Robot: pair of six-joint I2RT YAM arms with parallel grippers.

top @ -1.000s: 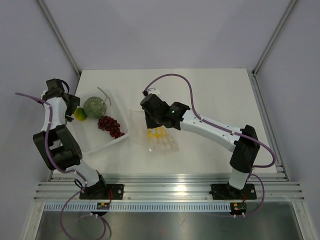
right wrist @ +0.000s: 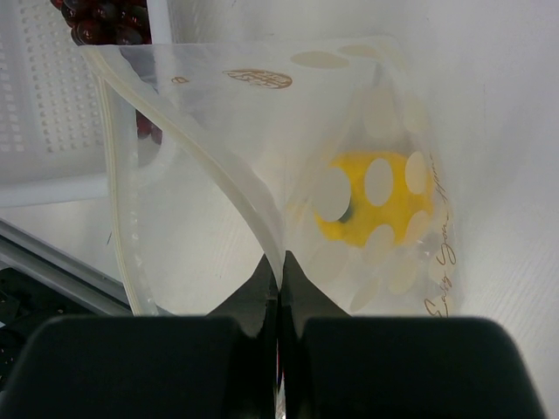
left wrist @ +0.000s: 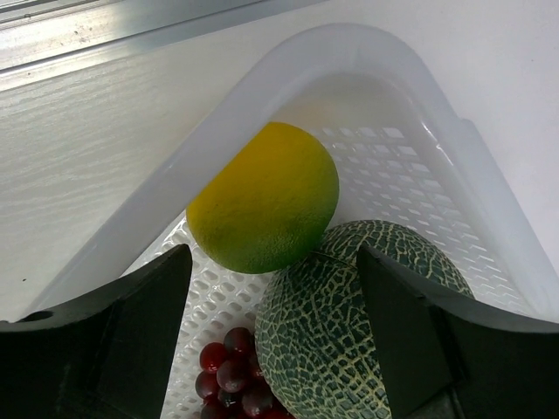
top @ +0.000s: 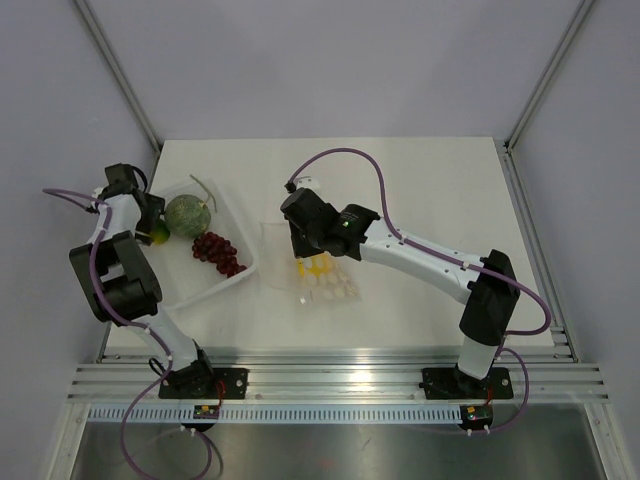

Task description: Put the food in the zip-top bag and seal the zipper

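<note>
My left gripper is open above the white bin (top: 205,285), its fingers either side of a yellow-green fruit (left wrist: 262,192) at the bin's corner. Beside that fruit lie a netted green melon (left wrist: 332,340) and dark red grapes (top: 220,250). My right gripper is shut on the upper edge of the clear zip bag (right wrist: 201,175), which stands partly open on the table with a yellow item (right wrist: 376,188) showing in or through it.
The white table (top: 430,180) is clear at the back and right. Metal rails (left wrist: 70,44) border it, close to the bin's outer wall.
My left gripper has shifted slightly to the right over the yellow-green fruit. The right arm stays where it was on the bag.
</note>
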